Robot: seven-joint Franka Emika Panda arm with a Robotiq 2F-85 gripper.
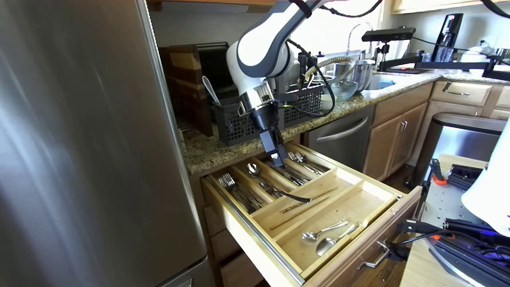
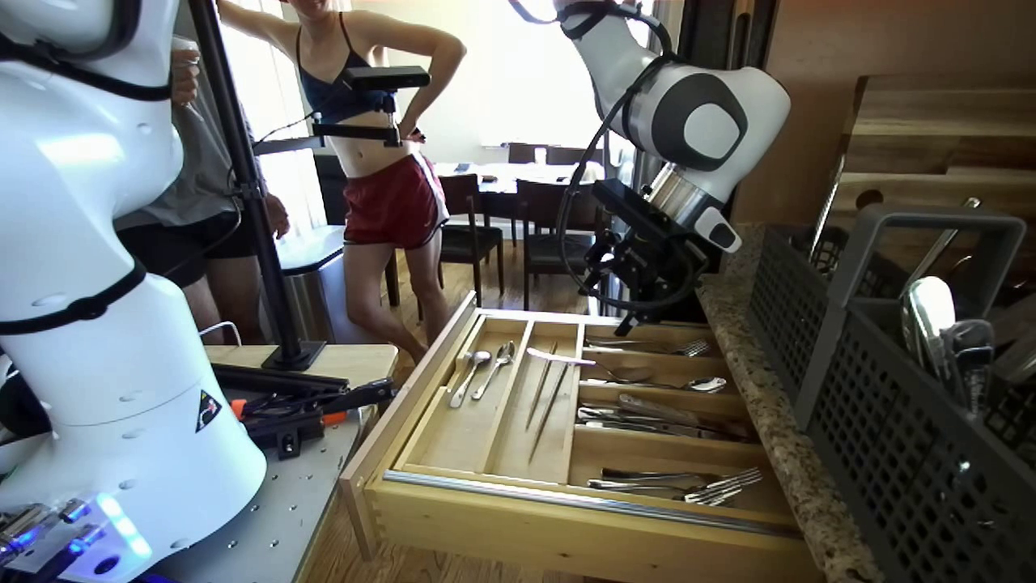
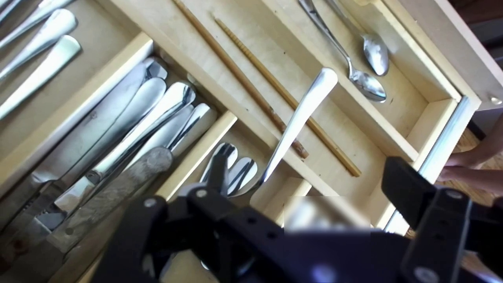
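Observation:
My gripper [image 1: 277, 160] hangs over the back of the open cutlery drawer [image 1: 241, 235], above the spoon compartment. Its fingers are spread, with nothing between them in the wrist view. One long spoon's handle [image 3: 301, 120] leans over a divider, pointing into the compartment with two chopsticks [image 3: 238, 73]. That spoon's bowl end is partly hidden behind the gripper in the wrist view. Several knives [image 3: 136, 127] lie in the slot beside the spoons. Two loose spoons [image 1: 310, 235] [image 1: 326, 246] rest in the front compartment.
Forks [image 1: 227, 181] fill the slot nearest the fridge [image 1: 95, 143]; more forks [image 2: 723, 486] lie in the slot at the opposite end. A grey dish rack [image 1: 234, 126] stands on the counter behind the drawer. Two people stand beyond the drawer in exterior view 2.

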